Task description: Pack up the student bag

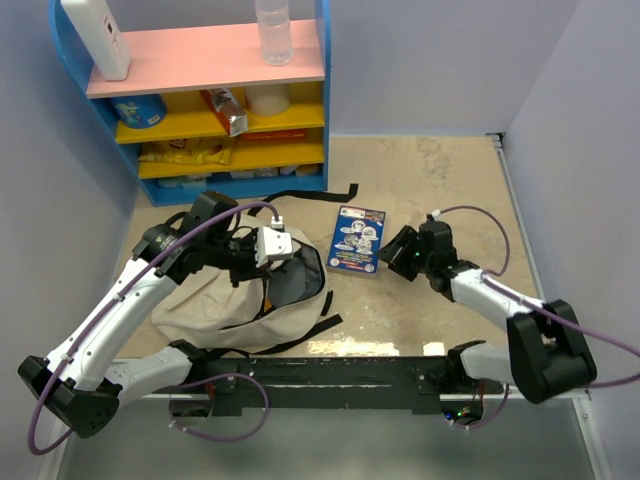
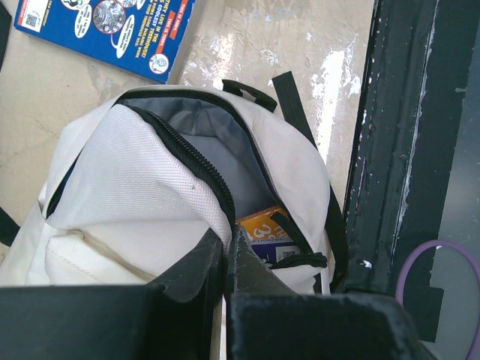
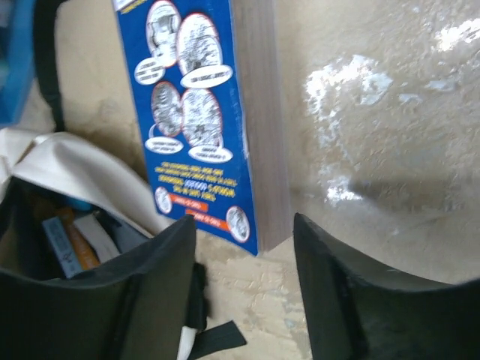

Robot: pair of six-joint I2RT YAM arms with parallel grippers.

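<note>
A white backpack lies open at the lower left, its grey interior showing an orange item inside. My left gripper is shut on the zippered fabric edge of the bag's opening. Right of the bag, a blue book lies flat on the floor, also in the right wrist view. My right gripper stands open at the book's near right end, fingers apart, holding nothing.
A blue shelf unit with bottles and packets stands at the back left. The floor right of and behind the book is clear. A dark edge runs along the front.
</note>
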